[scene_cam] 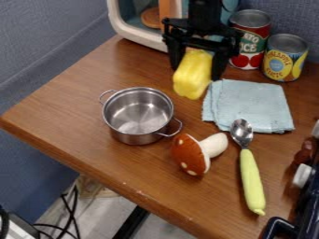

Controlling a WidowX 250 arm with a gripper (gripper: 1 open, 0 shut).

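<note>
My gripper (pixel 197 49) is at the top centre, shut on a yellow object (pixel 192 75) that hangs below its fingers, above the back of the table near a folded light-blue cloth (pixel 247 105). A steel pot (pixel 136 116) with two handles stands at centre-left. A red-and-white mushroom toy (pixel 192 153) lies in front of it. A spoon with a long pale yellow handle (pixel 251 176) lies at the right.
A red tomato can (pixel 251 39) and a yellow can (pixel 285 58) stand at the back right. A cream-white appliance (pixel 137 19) with a blue interior is behind the gripper. Dark items (pixel 298 216) line the right edge. The left of the wooden table (pixel 65 110) is clear.
</note>
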